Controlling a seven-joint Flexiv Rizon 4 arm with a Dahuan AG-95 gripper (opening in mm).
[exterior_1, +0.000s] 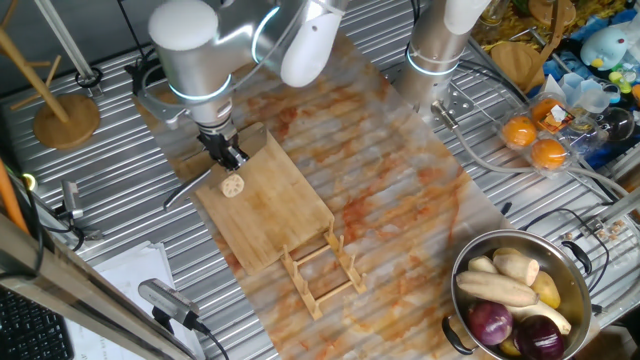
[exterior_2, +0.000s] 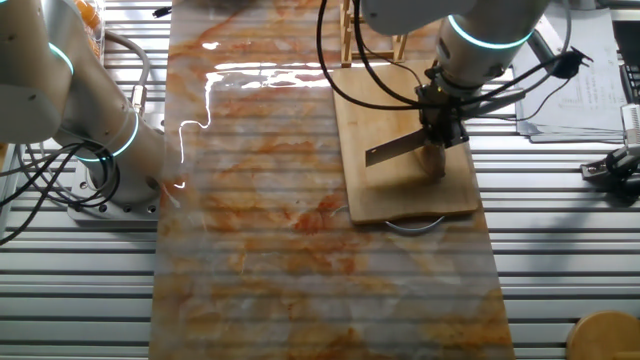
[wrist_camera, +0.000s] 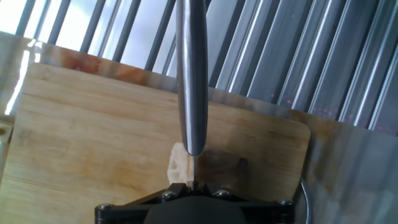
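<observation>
My gripper (exterior_1: 236, 158) is shut on a knife, gripping it between handle and blade. The metal knife handle (wrist_camera: 193, 74) runs up the wrist view, away from the fingers. In exterior view 2 the flat blade (exterior_2: 395, 149) reaches out over the wooden cutting board (exterior_2: 375, 190). A pale piece of lotus root (exterior_1: 232, 186), its cut face showing holes, is on the board right by the knife. In the wrist view the lotus root (wrist_camera: 178, 163) lies partly behind the handle and gripper. Whether the blade's edge touches or enters it, I cannot tell.
A small wooden rack (exterior_1: 322, 278) adjoins the board's near end. The metal pot (exterior_1: 465, 262) at lower right holds pale roots and purple vegetables. My own arm's base (exterior_1: 432, 60) stands across the marbled mat (exterior_1: 400, 210), whose middle is clear.
</observation>
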